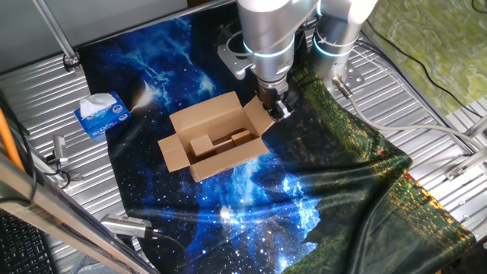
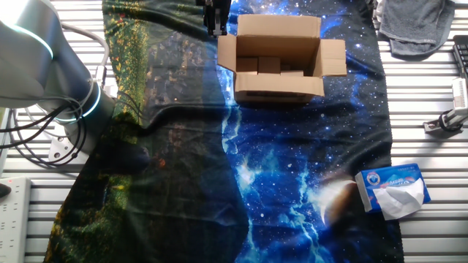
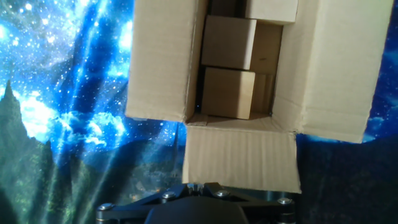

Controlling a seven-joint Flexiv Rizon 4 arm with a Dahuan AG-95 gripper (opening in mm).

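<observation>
An open cardboard box (image 1: 228,159) stands on the dark, printed cloth with its flaps spread outward. Inside lie several small cardboard blocks; one block (image 3: 227,93) shows near the box's close end in the wrist view. My gripper is at the bottom of that view, its fingertips together and nothing visible between them. It points down just outside the end flap (image 3: 242,158), very near that flap's outer edge; whether they touch I cannot tell. Exterior view 1 has the gripper (image 1: 281,112) right beside this flap.
A blue tissue box (image 1: 103,117) sits at the cloth's edge, well away from the carton. Folds run through the printed cloth (image 2: 190,183), which is otherwise clear there. A grey towel (image 2: 415,25) lies beyond the cloth.
</observation>
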